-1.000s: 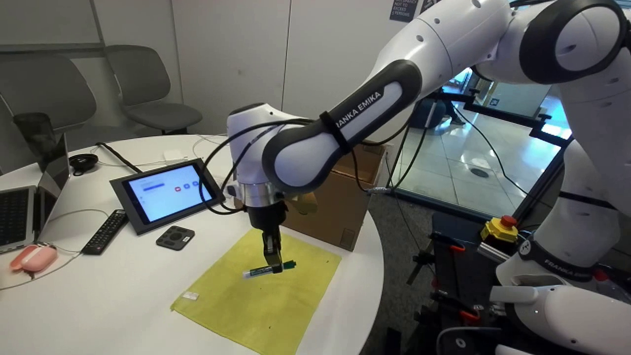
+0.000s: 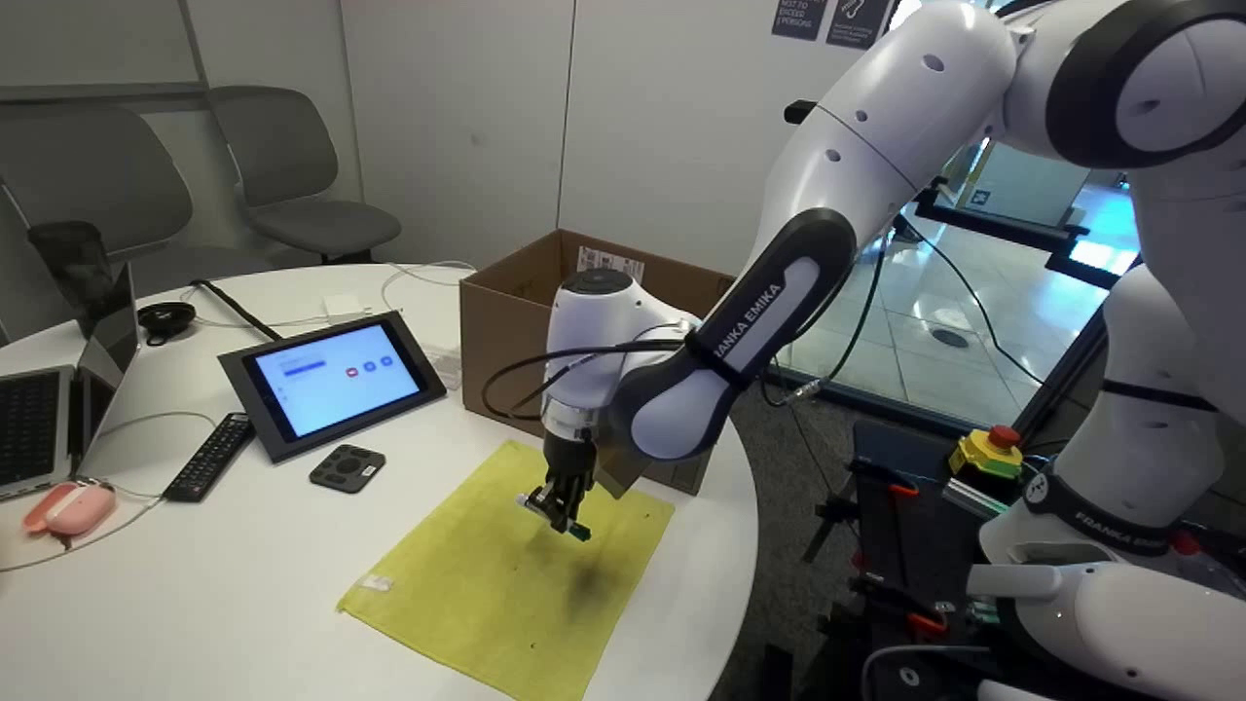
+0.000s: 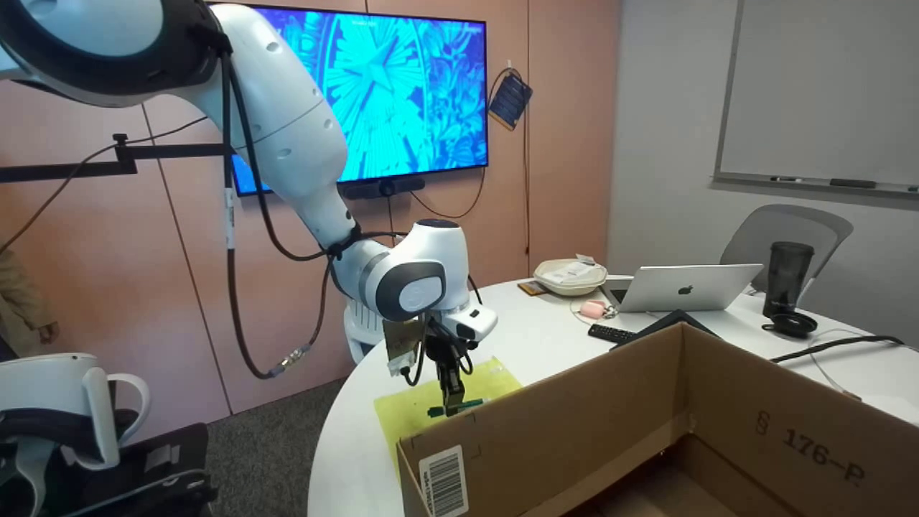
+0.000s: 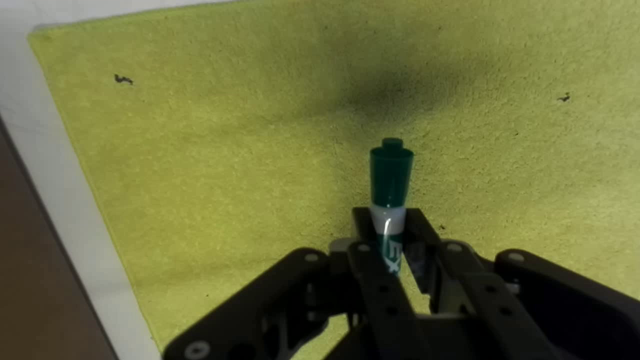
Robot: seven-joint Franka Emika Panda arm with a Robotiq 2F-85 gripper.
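A green-capped marker [image 4: 391,177] with a white band and lettered barrel is pinched between the fingers of my gripper, its cap pointing out ahead of them. In exterior view 1 the gripper [image 2: 563,510] hangs above the yellow cloth [image 2: 491,584], and the marker's green end [image 2: 578,532] pokes out to the lower right. Exterior view 2 shows the marker [image 3: 454,408] lying crosswise at the fingertips, over the cloth [image 3: 495,379]. A dark shadow falls on the cloth below. The fingers hide the middle of the barrel.
An open cardboard box [image 2: 502,339] stands just behind the cloth, close to the arm. Left of the cloth lie a small black puck-like device [image 2: 347,467], a tablet [image 2: 339,374], a remote [image 2: 210,456] and a laptop [image 2: 35,426]. The table's front left is bare.
My gripper has moved back and to the right in exterior view 1, toward the box, still holding the marker.
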